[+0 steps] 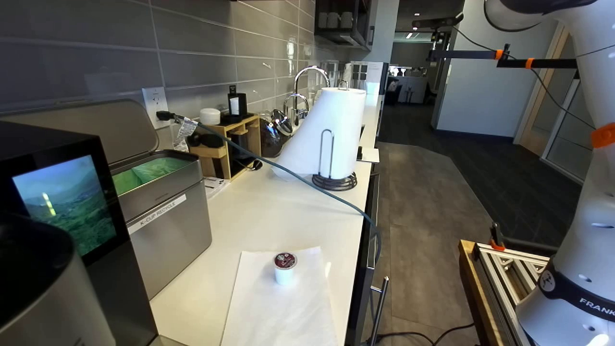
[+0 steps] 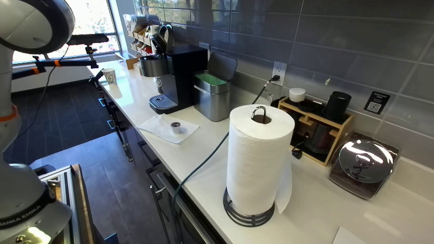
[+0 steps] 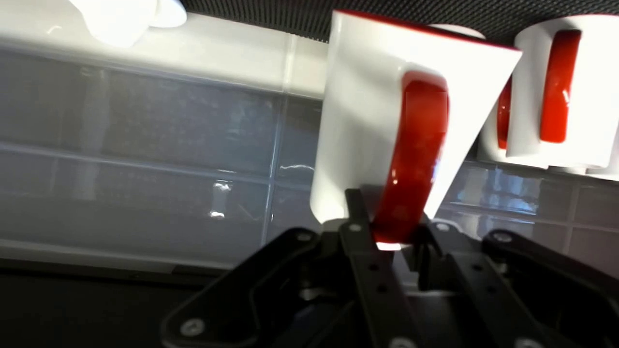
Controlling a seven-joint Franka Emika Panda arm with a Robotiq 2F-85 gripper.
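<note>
In the wrist view my gripper is shut on the red handle of a white mug, with one finger on each side of the handle. Its red rim faces a dark textured surface at the top of the picture. This mug leans compared with the white mugs beside it, which also have red handles. Whether its rim still touches the surface I cannot tell. Neither exterior view takes in the gripper or this mug; only upper arm parts and the base show there.
A coffee pod sits on a paper towel on the counter. Nearby stand a coffee machine, an open K-cup recycle bin and a paper towel roll. A cable crosses the counter and hangs over its edge.
</note>
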